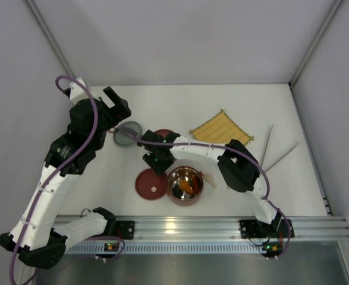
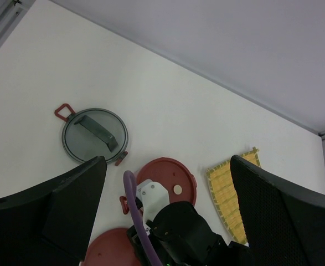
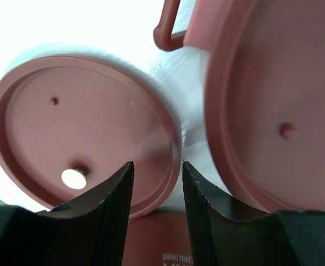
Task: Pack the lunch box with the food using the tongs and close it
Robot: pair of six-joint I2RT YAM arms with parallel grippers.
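Note:
My right gripper (image 1: 157,163) hangs open over the space between two red lids; in the right wrist view the lower lid (image 3: 107,127) lies flat beside a larger red piece (image 3: 284,83) with a handle. A steel pot (image 1: 185,178) holding orange food stands by the front lid (image 1: 150,184). My left gripper (image 1: 118,101) is raised at the left, open, with nothing between its fingers, above a grey lid (image 2: 90,138) with red handles.
A yellow woven mat (image 1: 220,129) lies at the back right. Two chopsticks (image 1: 266,143) lie at the far right, and wooden utensils (image 1: 210,178) beside the pot. The back of the table is mostly clear.

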